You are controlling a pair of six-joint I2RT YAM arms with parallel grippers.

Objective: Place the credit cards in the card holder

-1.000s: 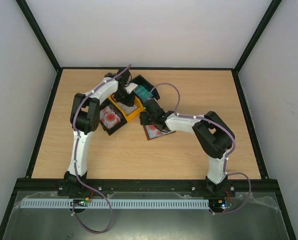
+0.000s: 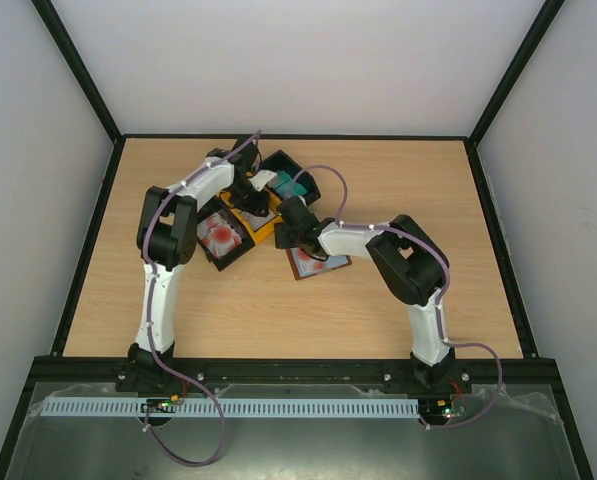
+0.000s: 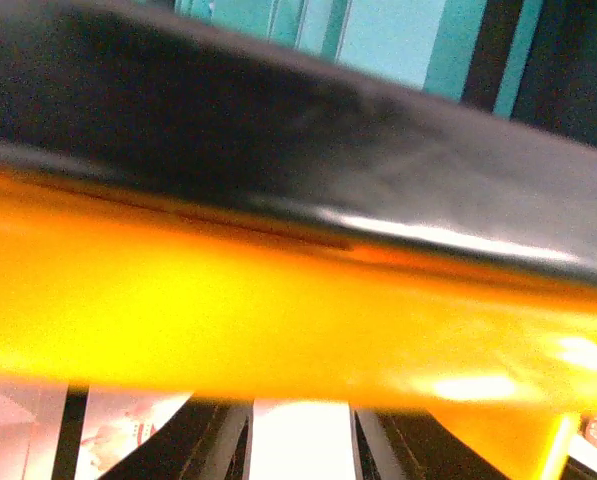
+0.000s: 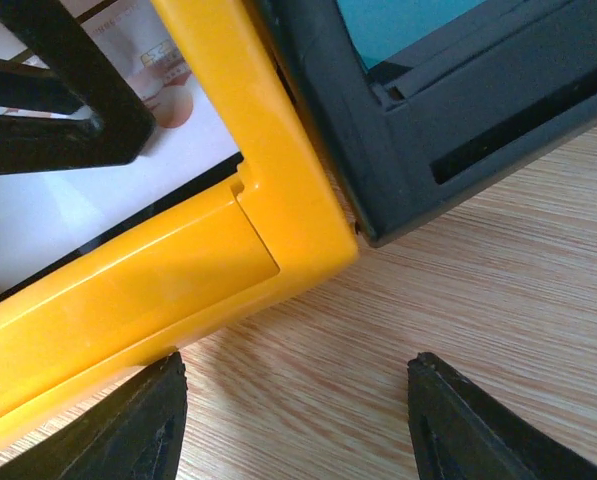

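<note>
A yellow card holder (image 2: 263,225) sits between two black holders, one with teal cards (image 2: 286,183), the other with red-and-white cards (image 2: 220,234). My left gripper is over the yellow holder, its fingertips partly hidden behind a close yellow rim; what lies between them is unclear, with a pale patch showing there. My right gripper stands part open beside the yellow holder's outer corner (image 4: 288,240), with only table visible between its fingers. My left gripper's black finger is over the white cards in the yellow holder.
A board with red-and-white cards (image 2: 320,262) lies below my right gripper in the top view. The wooden table (image 2: 408,170) is clear at the right back and along the front.
The right arm has shifted slightly left toward the yellow holder over the last second. The left arm has moved only very slightly.
</note>
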